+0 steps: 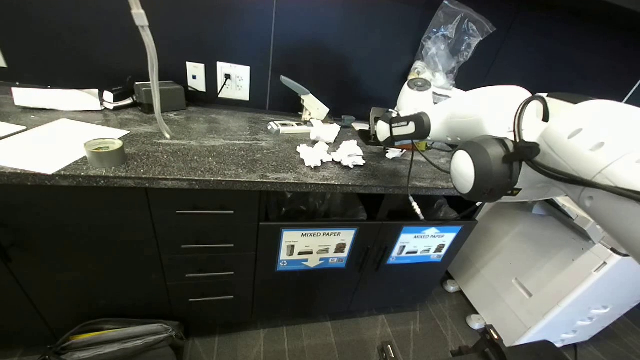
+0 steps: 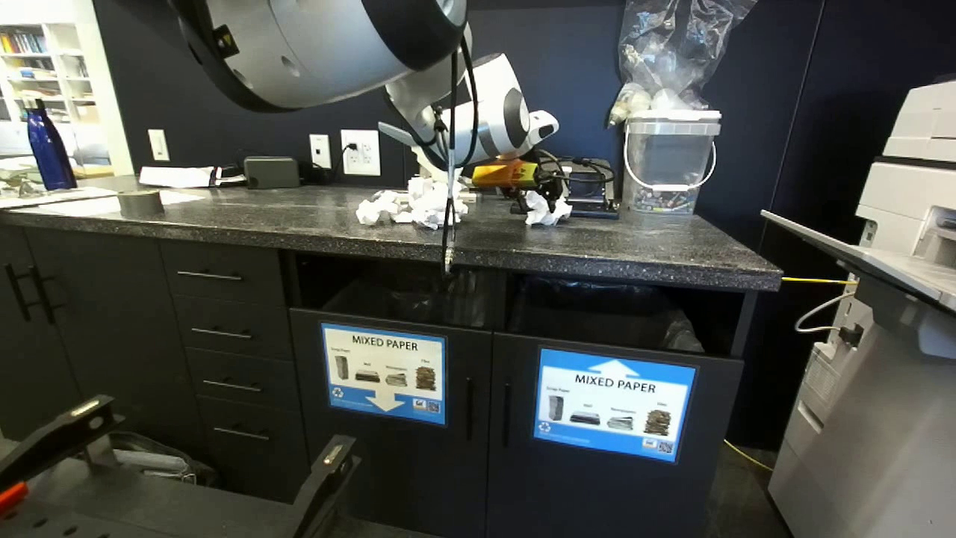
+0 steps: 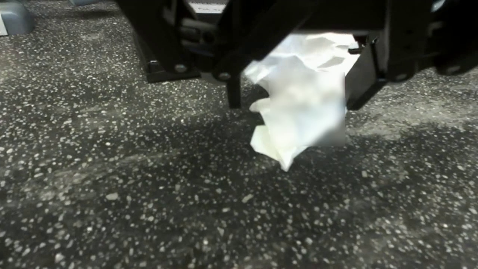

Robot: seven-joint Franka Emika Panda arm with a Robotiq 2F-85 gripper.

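A crumpled white paper piece (image 3: 304, 103) is between the two black fingers of my gripper in the wrist view. The fingers stand apart, the paper filling most of the space; a narrow gap shows beside the left fingertip (image 3: 233, 93). Its lower tip hangs over or rests on the dark speckled counter. From the second exterior view, this paper (image 2: 547, 208) sits low at the counter, right of a group of crumpled papers (image 2: 417, 203). In the first exterior view my wrist hides most of it, and my fingertips are hidden too.
Several loose paper balls (image 1: 349, 154) lie left of my wrist, near a beige device (image 1: 313, 108). A clear bucket (image 2: 670, 161) stands at the counter's right end. Open bin slots (image 2: 600, 309) lie below the front edge. A tape roll (image 1: 105, 153) sits far left.
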